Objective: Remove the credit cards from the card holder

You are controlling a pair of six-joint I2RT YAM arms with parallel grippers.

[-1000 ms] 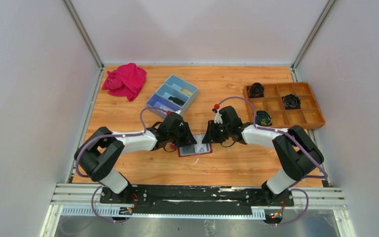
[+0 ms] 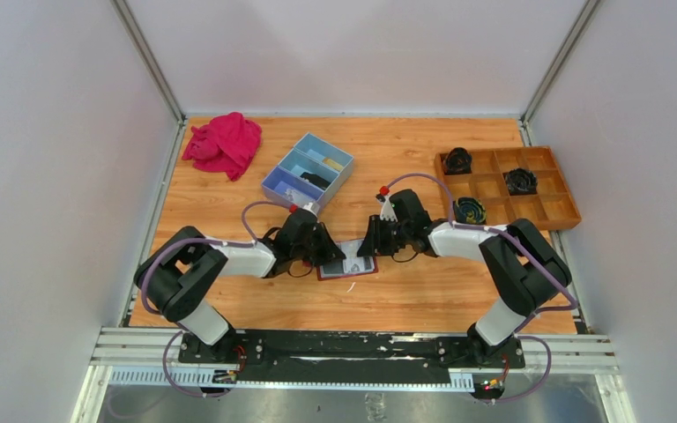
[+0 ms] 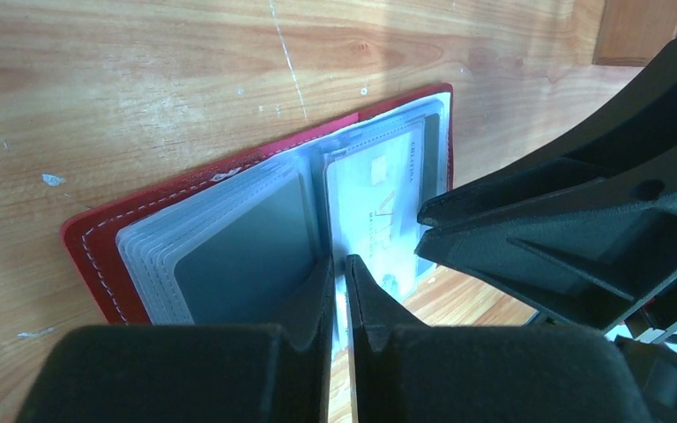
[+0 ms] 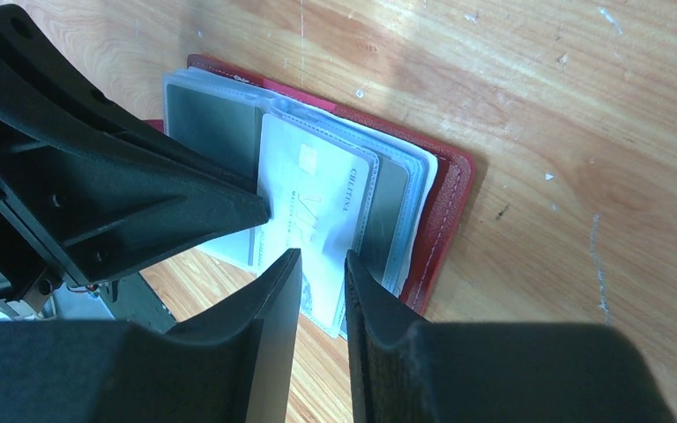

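The card holder (image 2: 328,276) lies open on the table, its dark red cover (image 3: 97,256) edged with stitching and filled with clear sleeves (image 3: 229,229). One sleeve on the right side holds a white card (image 4: 308,211). My left gripper has a narrow gap between its fingertips, above the left edge of the card's sleeve; whether they touch it is unclear. My right gripper is part open over the card's right part, the gap wider, with the sleeve visible below. Neither gripper visibly holds anything.
A blue-grey divided box (image 2: 313,138) stands behind the holder, with a pink cloth (image 2: 226,145) to its left. At the right is a wooden tray (image 2: 487,165) with coiled cables. Bare table lies in front of the holder.
My left gripper has shifted a little left and down over the holder. The right gripper has moved slightly left. The holder stays in nearly the same place.
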